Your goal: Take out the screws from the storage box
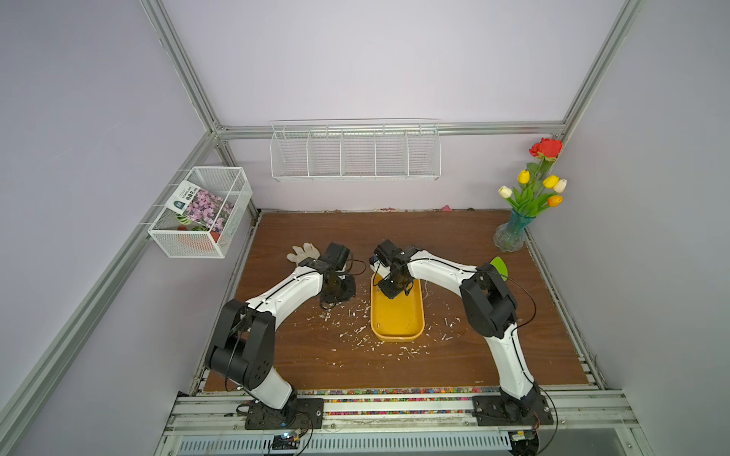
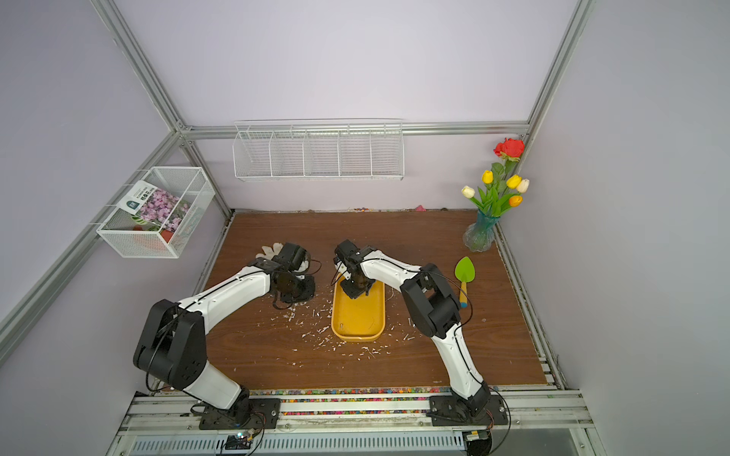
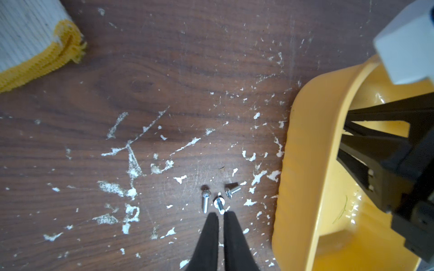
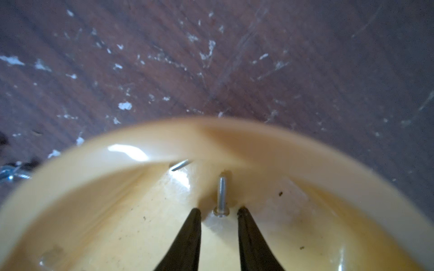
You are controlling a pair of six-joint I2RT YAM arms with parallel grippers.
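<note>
The yellow storage box (image 1: 395, 335) stands mid-table. In the right wrist view, a screw (image 4: 221, 193) lies against the box's far wall, its head between the fingertips of my right gripper. Those fingers are apart, with gaps beside the screw. To its left is a second screw (image 4: 180, 164); a small screw-like piece (image 1: 378, 326) shows near the box's front left. Left of the box, my left gripper is narrowly open above the table, seemingly empty. Just beyond its tips are a standing-looking screw (image 3: 219, 204), a lying screw (image 3: 206, 201) and a shorter screw (image 3: 233, 191).
A pale glove (image 3: 31, 40) with a yellow cuff lies behind my left gripper. At the right are a green trowel (image 2: 464, 269) and a flower vase (image 1: 510, 234). White paint marks dot the table. The front right is clear.
</note>
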